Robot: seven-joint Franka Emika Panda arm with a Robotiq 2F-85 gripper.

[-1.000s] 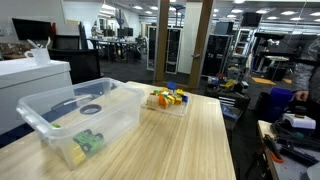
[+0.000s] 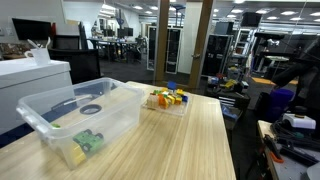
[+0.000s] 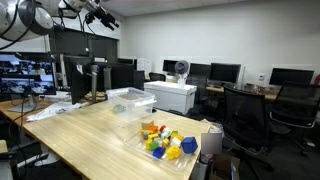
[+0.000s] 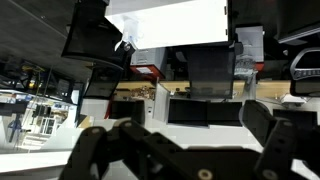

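Colourful blocks (image 2: 167, 97) are heaped in a shallow clear tray (image 2: 177, 110) towards the far end of the wooden table. Nearer in exterior view 1 is a large clear bin (image 2: 120, 112), with some green and yellow pieces (image 2: 88, 141) showing through its wall. In exterior view 2 the same blocks (image 3: 166, 138) lie close to the table's near right end. My gripper (image 3: 107, 20) is raised high at upper left, far from blocks and bin. In the wrist view my gripper has its dark fingers spread apart, with nothing held between them.
Much of the wooden table (image 3: 85, 135) is bare. Behind the bin stands a white cabinet (image 3: 172, 96). Office chairs (image 3: 245, 115) and monitors (image 3: 290, 76) fill the background. A dark post (image 2: 160, 45) rises beyond the table's far end.
At the right edge of exterior view 1, a person has moved, and a dark sleeve shows now. Blocks, tray and bin have stayed in place.
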